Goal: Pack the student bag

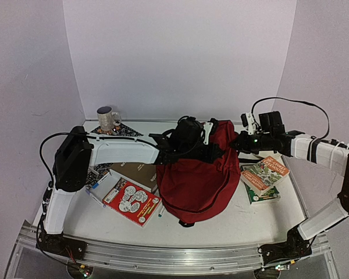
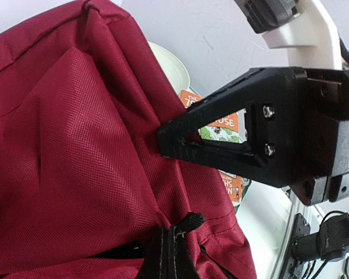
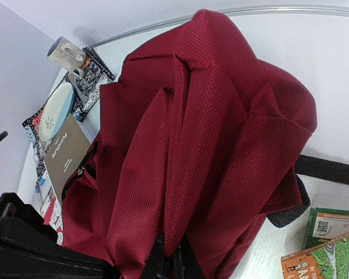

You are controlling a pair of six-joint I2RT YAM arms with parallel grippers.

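Note:
The dark red bag (image 1: 192, 186) lies in the middle of the table, its mouth edge raised. On its right edge my right gripper (image 1: 235, 143) is shut; in the right wrist view a fold of the bag (image 3: 189, 174) runs down between its fingertips. My left gripper has its fingers together, low in the left wrist view, inside the bag's mouth. A small black tab (image 2: 189, 222) shows right at those fingertips; whether it is pinched I cannot tell. The right gripper's black finger (image 2: 221, 154) lies against the red cloth there.
To the left lie a red book (image 1: 134, 202), a brown book (image 1: 136, 172) and a patterned cloth with a mug (image 1: 105, 118). Right of the bag, an orange-and-green book (image 1: 266, 174) rests on a green one (image 1: 262, 197). The front strip of table is clear.

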